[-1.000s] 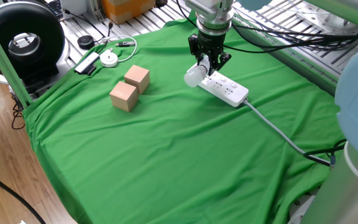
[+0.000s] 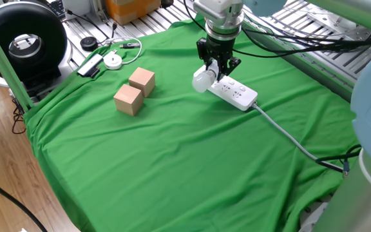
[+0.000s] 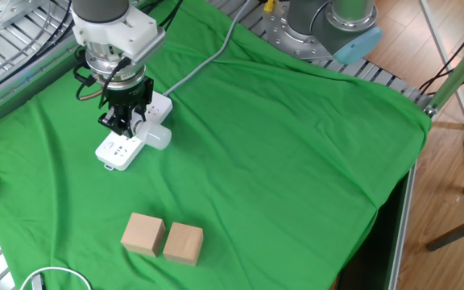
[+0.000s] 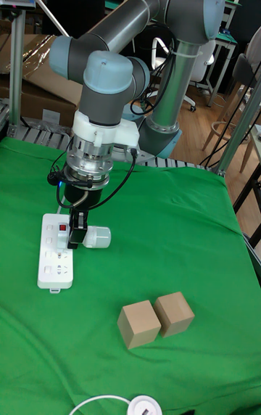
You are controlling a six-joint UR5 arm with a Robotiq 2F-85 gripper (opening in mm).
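A white power strip (image 2: 237, 96) lies on the green cloth, its grey cable running off to the near right. Over its far end my gripper (image 2: 217, 71) points down, shut on a white bulb-shaped lamp (image 2: 203, 81). In exterior view 2 the lamp's rounded end (image 3: 157, 137) sticks out sideways past the strip's edge (image 3: 113, 153). From exterior view 3, the black fingers (image 4: 75, 231) are around the lamp's narrow part, with its pale base on the strip side. Whether the lamp's plug sits in a socket cannot be made out; the fingers hide it.
Two wooden blocks, one nearer (image 2: 129, 100) and one farther (image 2: 142, 81), stand close together on the cloth. A white round charger (image 2: 113, 60) with its cable lies at the far left edge. The cloth's front and middle are clear.
Over the last second my gripper and the lamp have shifted together slightly right and down in the view. Strip and blocks have not moved.
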